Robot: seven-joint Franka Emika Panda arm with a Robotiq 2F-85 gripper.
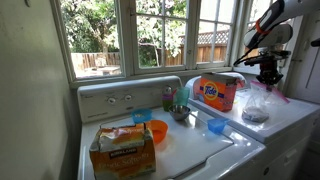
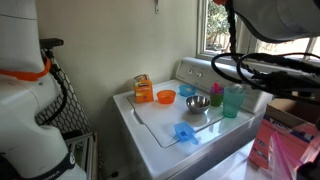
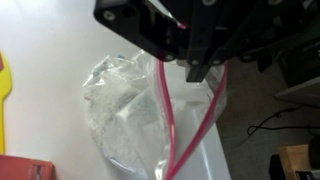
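A clear zip bag with pink seal strips (image 3: 124, 118) lies on the white top, pale contents showing in its lower part. In exterior view 1 the bag (image 1: 256, 112) is at the right, beside the orange detergent box. Over the bag's mouth is my gripper, its narrow fingertips shut and close together between the two pink strips. No plastic shows clearly between the fingers, and whether they touch the bag is hard to tell. From exterior view 1 the gripper (image 1: 270, 82) appears dark and small above the bag's pink edge.
The Tide box (image 1: 215, 91) stands left of the bag. Farther left are a metal bowl (image 1: 180, 113), blue cup (image 1: 216, 126), orange bowl (image 1: 157, 130) and Kirkland box (image 1: 123, 152). A yellow object (image 3: 4, 85) lies at the wrist view's left edge.
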